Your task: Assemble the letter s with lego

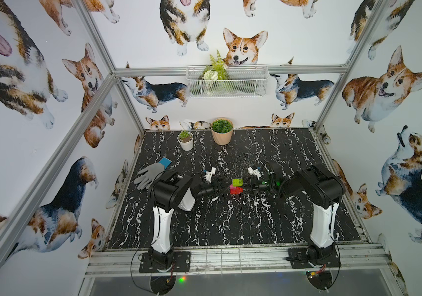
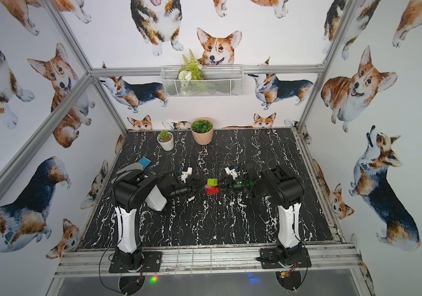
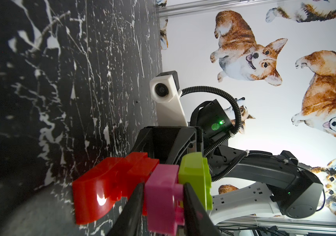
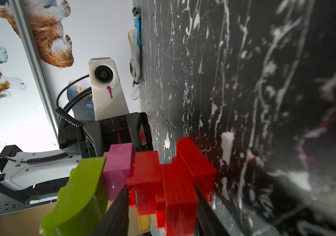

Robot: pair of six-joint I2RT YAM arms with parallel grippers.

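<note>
At the table's centre, both grippers meet at a cluster of bricks: red (image 4: 179,196), pink (image 4: 118,169) and lime green (image 4: 75,196), apparently joined. My right gripper (image 2: 225,186) is shut on the red part of the cluster, its fingertips low in the right wrist view. My left gripper (image 2: 199,186) faces it from the left, its fingertips either side of the pink brick (image 3: 162,196) in the left wrist view; whether they touch it is unclear. The green brick (image 1: 237,182) sits at the upper side of the cluster, the red at the lower.
A grey-blue glove (image 1: 149,173) lies at the left. Two potted plants (image 1: 221,130) stand at the back; a wire basket (image 1: 250,86) hangs above them. The table (image 1: 230,222) is clear at the front middle and back right.
</note>
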